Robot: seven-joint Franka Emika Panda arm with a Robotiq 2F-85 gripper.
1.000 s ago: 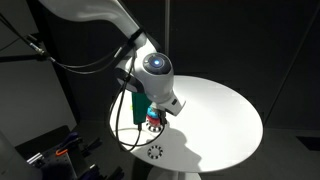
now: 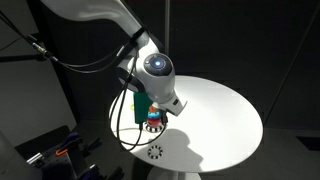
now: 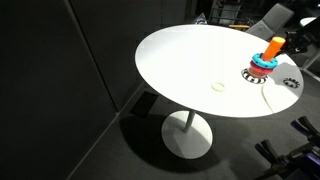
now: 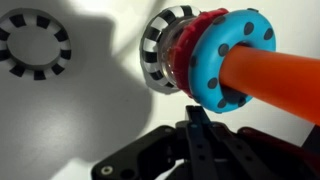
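Observation:
A stacking toy stands on the white table, with an orange post (image 3: 273,48) rising through a blue dotted ring (image 4: 232,60). Under the blue ring come a red ring (image 4: 196,38) and, lowest, a black-and-white checkered ring (image 4: 152,48). In the wrist view my gripper is shut beside the stack, close to the blue ring's edge, with nothing showing between its fingers. Whether they touch the ring is unclear. A second checkered ring (image 4: 35,44) lies flat on the table, apart from the stack. Exterior view 1 hides the fingers behind the arm.
A pale yellow ring (image 3: 218,86) lies alone near the table's edge. Most of the round white table (image 3: 190,50) is bare. The stack and the loose checkered ring (image 3: 292,83) are close to one edge, and a cable (image 2: 117,125) loops down beside the arm.
The arm has shifted very slightly, and a little more of the stack shows beneath it in exterior view 1. The loose checkered ring has stayed in place.

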